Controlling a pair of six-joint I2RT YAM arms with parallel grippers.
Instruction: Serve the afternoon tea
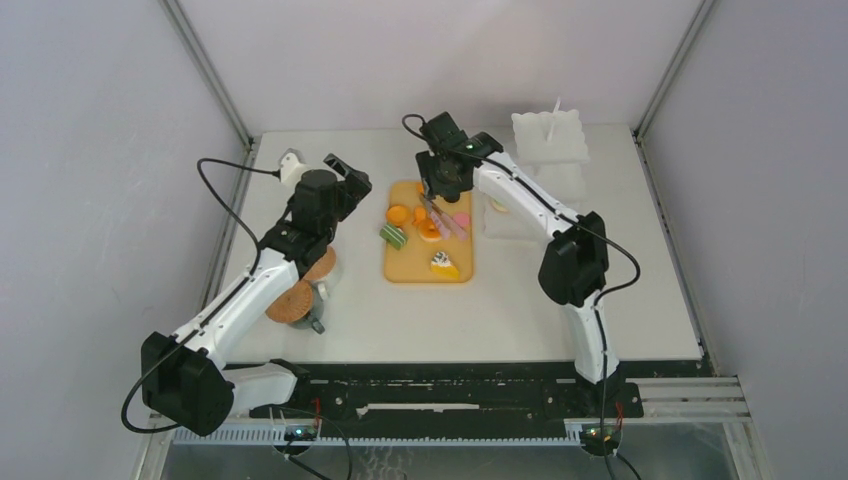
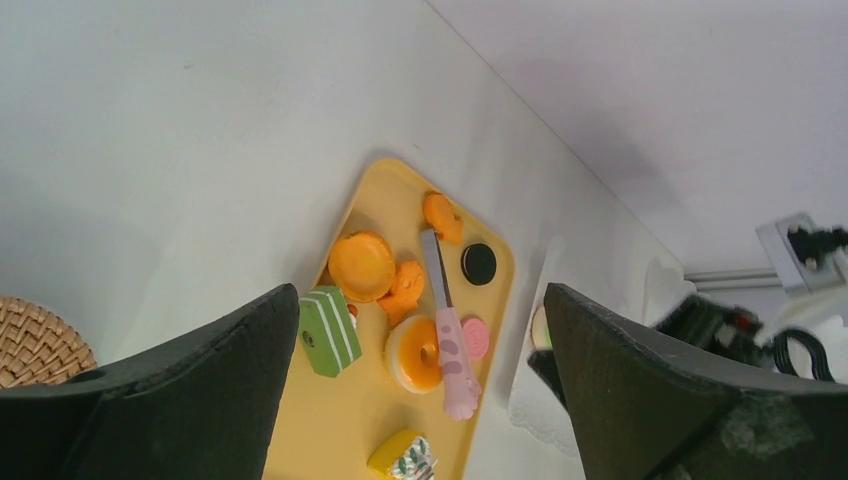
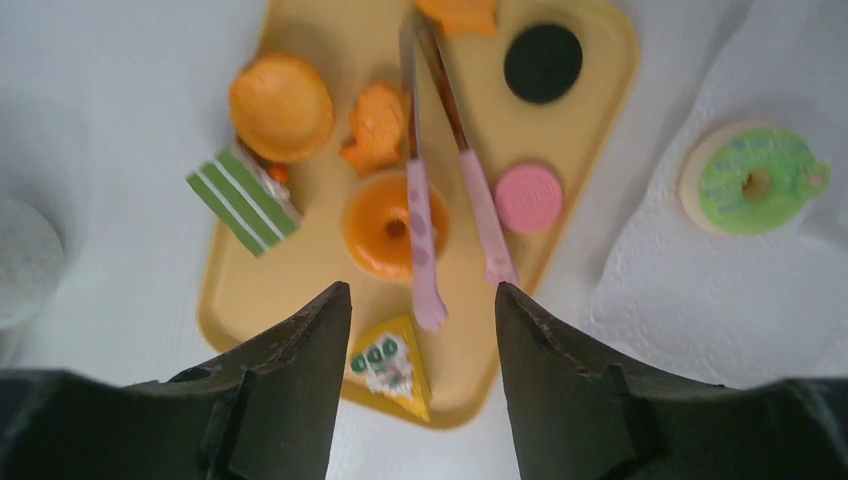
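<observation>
A tan tray holds an orange donut, orange fish pieces, an orange dish, a green striped block, a cake wedge, a pink disc, a dark disc and two pink-handled utensils, one lying across the donut. My open right gripper is over the tray, nothing between its fingers. My open, empty left gripper hangs left of the tray.
White scalloped dishes are at the back right, one holding a green donut. Lidded mugs stand at the left. The table's front middle is clear.
</observation>
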